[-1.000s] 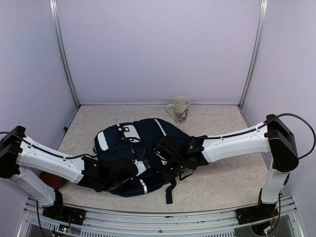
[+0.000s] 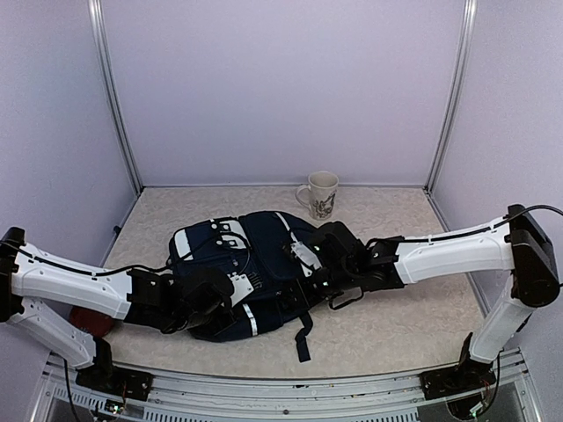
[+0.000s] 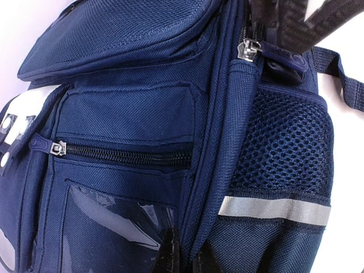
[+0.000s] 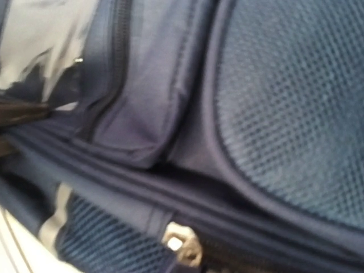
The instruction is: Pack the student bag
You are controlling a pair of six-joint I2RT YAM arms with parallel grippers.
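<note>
The navy student bag (image 2: 233,255) lies on the table with its front pockets facing up. At the bottom of the left wrist view, my left gripper is shut on fabric at the bag's side seam. A metal zipper slider (image 3: 248,50) with a navy pull tab (image 3: 282,57) sits on the side zipper, above the mesh side pocket (image 3: 284,145). Close over that tab, my right gripper holds its fingers apart; no grip on the tab shows. The right wrist view is blurred, with the slider (image 4: 182,244) at its bottom edge.
A white patterned mug (image 2: 321,195) stands behind the bag. Something dark red (image 2: 91,321) is partly hidden by the left arm. One loose strap (image 2: 303,341) trails toward the front edge. Table room is clear at the right.
My right arm has drawn back to the right, away from the left gripper. My left gripper has shifted slightly left, and the bag's near edge has moved a little with it.
</note>
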